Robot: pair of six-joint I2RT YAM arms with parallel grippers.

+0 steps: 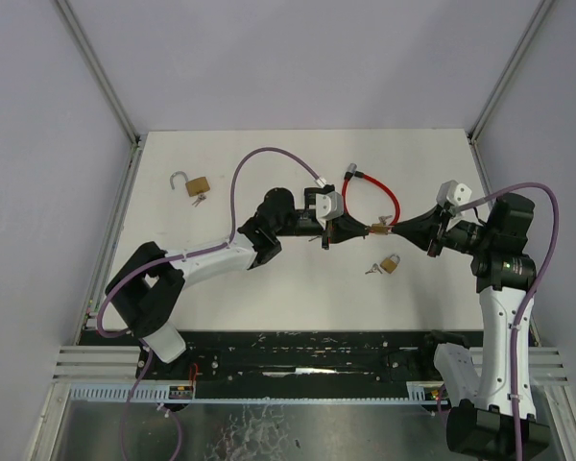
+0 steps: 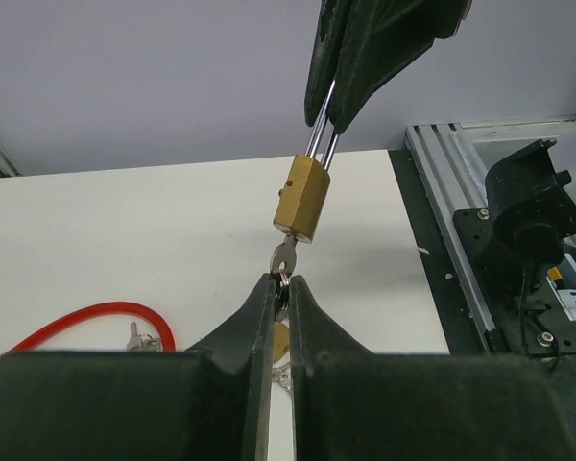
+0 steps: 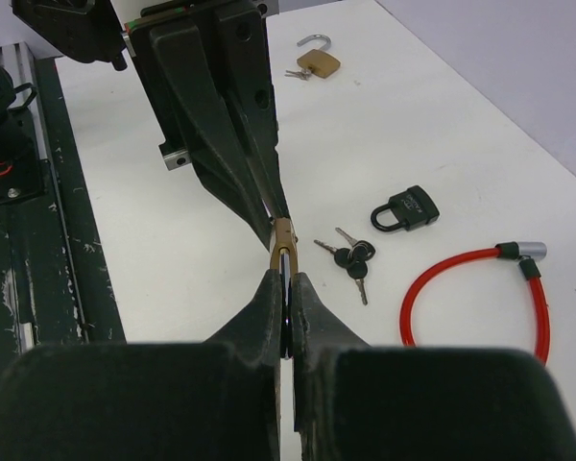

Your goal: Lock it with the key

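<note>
Between the two arms hangs a brass padlock (image 2: 302, 198), clear of the table. My right gripper is shut on its steel shackle (image 2: 320, 134). From the opposite side my left gripper is shut on a small key (image 2: 283, 257). The key's head meets the padlock's bottom face, in line with it; its blade does not show, and how deep it sits cannot be told. In the right wrist view the padlock (image 3: 283, 230) is seen end-on, its shackle running down between my right gripper's fingertips.
A red cable lock (image 1: 376, 182) lies at the table's back. Another brass padlock (image 1: 391, 263) with keys (image 1: 374, 269) rests below the held one. An opened padlock (image 1: 198, 186) with its keys sits at the left. A black padlock (image 3: 413, 208) lies near more keys (image 3: 353, 254).
</note>
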